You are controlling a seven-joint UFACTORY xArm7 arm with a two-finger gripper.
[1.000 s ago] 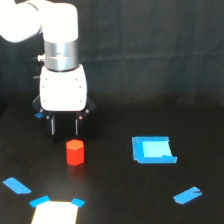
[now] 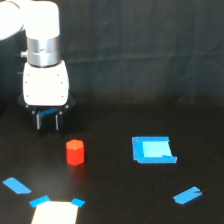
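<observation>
A red block (image 2: 75,152) stands on the dark table, left of the middle. My gripper (image 2: 48,123) hangs behind it and to its left, apart from it. Its two dark fingers point down with a gap between them, and nothing shows held there. A scrap of blue shows behind the fingers. To the right of the block lies a pale blue and white square (image 2: 157,149) edged with blue tape.
A cream-white square (image 2: 55,214) with blue tape at its corners is cut off by the bottom edge. Single tape strips lie at the left (image 2: 16,186) and at the lower right (image 2: 187,195). Between the block and the taped square the table is bare.
My gripper has shifted left and away from the red block, and the gap between its fingers looks narrower. The block and the squares are where they were.
</observation>
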